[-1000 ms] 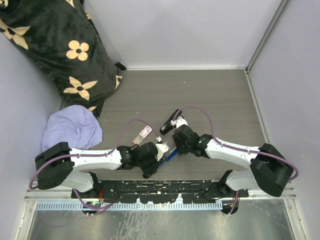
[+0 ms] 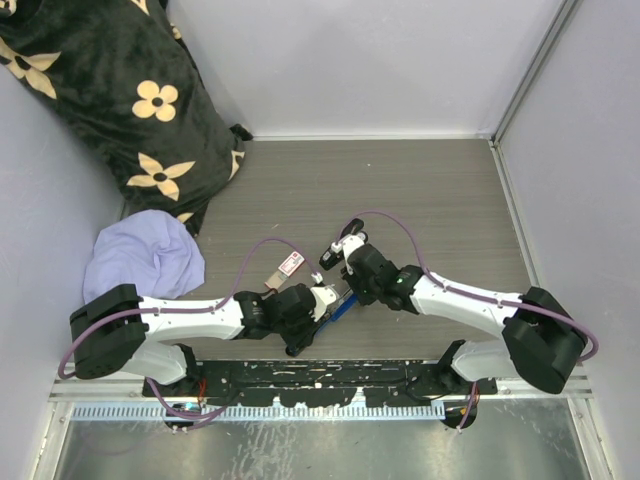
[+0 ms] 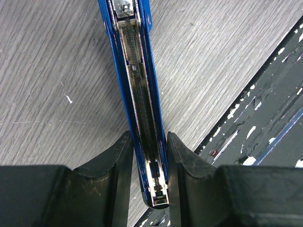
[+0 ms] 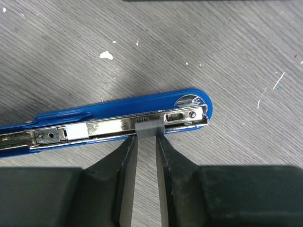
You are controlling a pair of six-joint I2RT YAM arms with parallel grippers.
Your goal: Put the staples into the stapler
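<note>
The blue stapler (image 2: 342, 307) lies opened out on the table between my two arms, its metal channel facing up. My left gripper is shut on one end of it; a long spring (image 3: 137, 80) shows along that half. A short grey strip of staples (image 4: 149, 128) is between the fingertips of my right gripper, which is shut on it. In the right wrist view the strip overlaps the metal channel (image 4: 106, 126) near the stapler's rounded end; whether it is inside or just above cannot be told.
A small staple box (image 2: 291, 263) lies behind the left gripper. A black object (image 2: 331, 257) is close behind the right gripper. Lavender cloth (image 2: 145, 255) and a dark flowered cushion (image 2: 125, 100) fill the left side. The table's back right is clear.
My right gripper has shifted slightly over the stapler, a little toward the left and up. The left arm and the stapler look unmoved.
</note>
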